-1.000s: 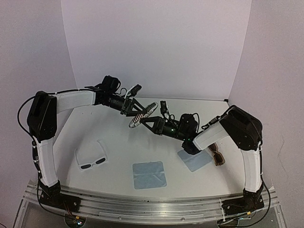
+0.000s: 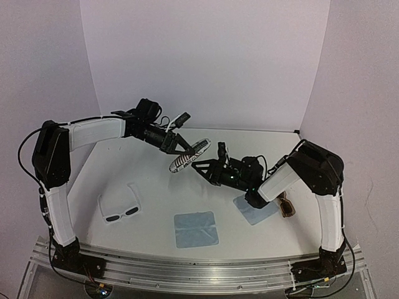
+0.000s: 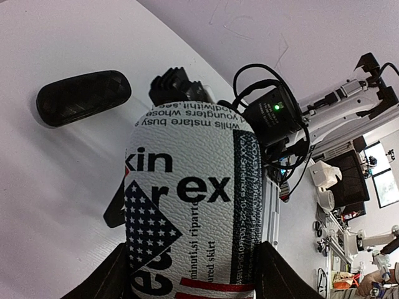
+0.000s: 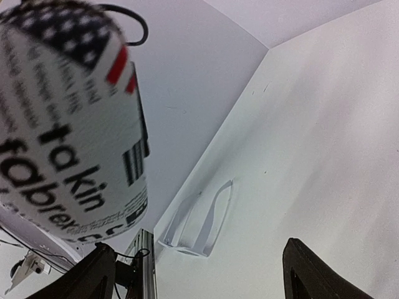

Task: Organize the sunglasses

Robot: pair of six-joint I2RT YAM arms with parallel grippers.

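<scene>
A glasses case (image 2: 189,156) printed with newspaper-style lettering is held in the air over the back middle of the table, my left gripper (image 2: 182,151) shut on it. In the left wrist view the case (image 3: 193,205) fills the gap between the fingers. My right gripper stands open just beside the case, its fingers wide apart and empty. White sunglasses (image 2: 121,215) lie with temples spread at front left. Brown sunglasses (image 2: 285,205) rest at the right, partly behind the right arm.
One blue-grey cloth (image 2: 196,230) lies flat at front centre. Another cloth (image 2: 257,210) sits partly under the right arm, near the brown sunglasses. The table (image 2: 149,193) is bare between the white sunglasses and the centre cloth. A metal rail (image 2: 199,266) runs along the front.
My right gripper has drawn slightly right and down, away from the case. The left gripper with the case has shifted a little to the right. Sunglasses and cloths have stayed put.
</scene>
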